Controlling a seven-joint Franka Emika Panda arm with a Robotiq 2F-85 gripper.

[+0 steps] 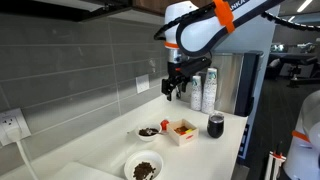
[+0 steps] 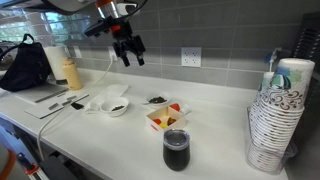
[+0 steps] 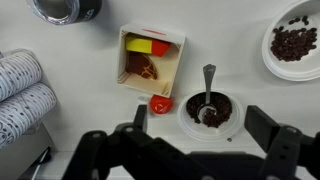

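My gripper is open high above the counter, with two black fingers set wide apart and nothing between them. In the wrist view, a white bowl of dark pieces (image 3: 222, 125) with a metal spoon (image 3: 208, 85) lies beneath the gap. A second white bowl (image 3: 270, 58) holds reddish-brown bean-like pieces at the upper right. The small open box (image 3: 126, 62) contains red, yellow and brown items. Just beside its lower edge sits a small red object (image 3: 160, 104). Exterior view 1 also shows the gripper (image 1: 176, 92) hanging well clear of these things.
A black canister (image 2: 176, 152) stands at the counter's front. Tall stacks of paper cups (image 2: 282, 98) rise at the right in exterior view 2. Behind runs a grey tiled wall (image 1: 90, 75) with outlets. The small open box lies on the white counter (image 2: 110, 138) between the bowls and the canister.
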